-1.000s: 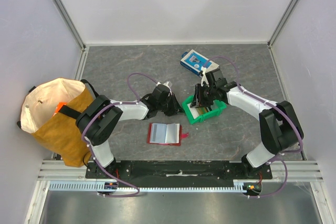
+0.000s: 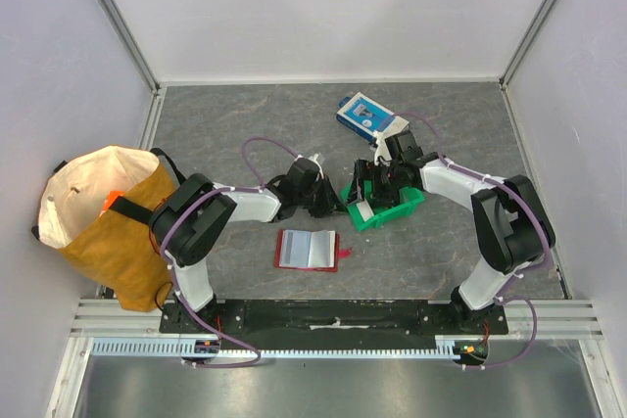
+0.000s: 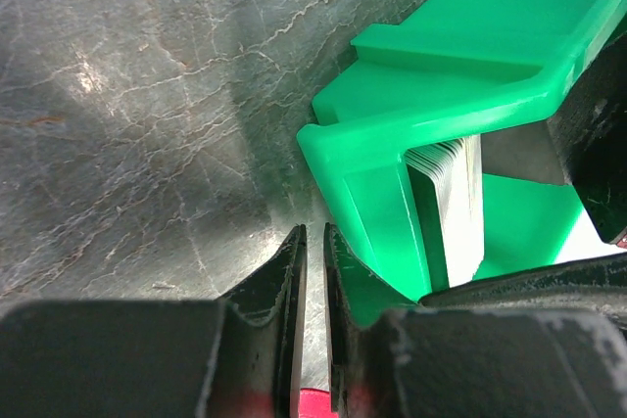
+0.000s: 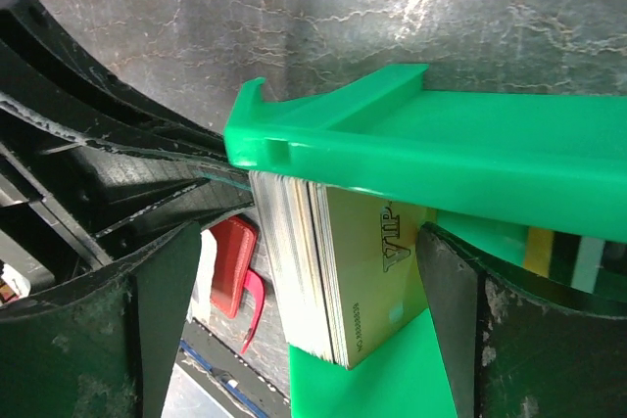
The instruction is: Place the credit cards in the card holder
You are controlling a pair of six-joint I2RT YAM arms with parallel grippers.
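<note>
A thick stack of cards [image 4: 372, 261] stands on edge at the end of the green tray [image 4: 470, 144]. In the right wrist view my right gripper is open, one finger on each side of this stack, the right one close against its printed face. My left gripper is nearly closed beside the tray's end wall, only a narrow gap between its fingers and nothing visible in it. The card holder [image 2: 308, 250] lies open on the table in front, red-edged with clear pages and a pink strap.
Other cards lie further along the tray, partly hidden by the right gripper. A blue and white box [image 2: 365, 115] is behind the tray. An orange-brown bag [image 2: 127, 242] stands at the left. Bare table surrounds the card holder.
Over the last second my right gripper has shifted slightly left over the tray, toward its left end, and its fingers have spread wider. The left arm has shifted slightly right and down; the card holder looks unmoved.
</note>
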